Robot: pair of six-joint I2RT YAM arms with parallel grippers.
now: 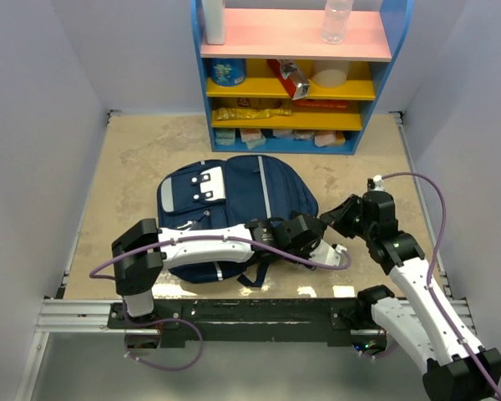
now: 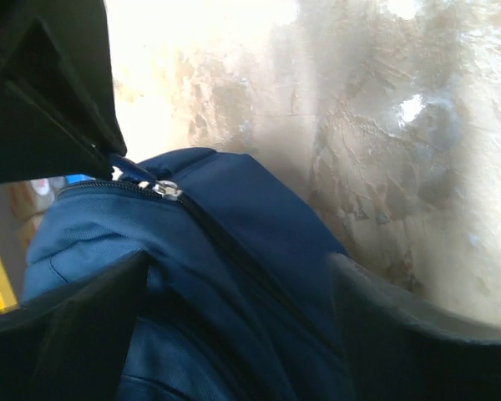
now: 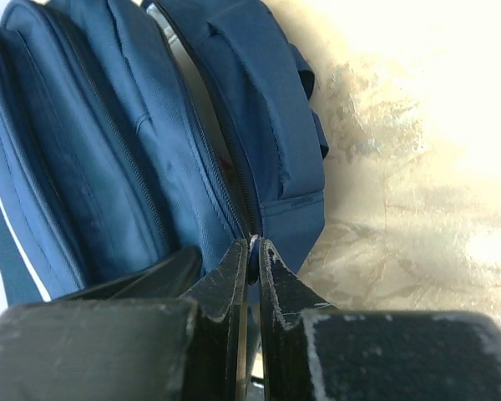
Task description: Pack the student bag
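The dark blue backpack (image 1: 255,180) lies on the floor in the top view, with the left arm reaching over its lower part. At its right end, my right gripper is shut on the small blue zipper pull (image 2: 134,170) by the metal slider (image 2: 168,190). Behind the slider, the zip teeth (image 3: 221,138) are parted by a narrow gap. My left gripper stands open close to the right one, its blurred fingers (image 2: 371,309) on either side of the bag's edge; whether they touch the fabric I cannot tell.
At the back stands a blue shelf unit (image 1: 199,79) with yellow and pink boards, holding a bottle (image 1: 336,21), a blue can (image 1: 228,72), a red box (image 1: 290,78) and several packets. Bare floor (image 1: 363,167) lies right of the bag. The two grippers are nearly touching.
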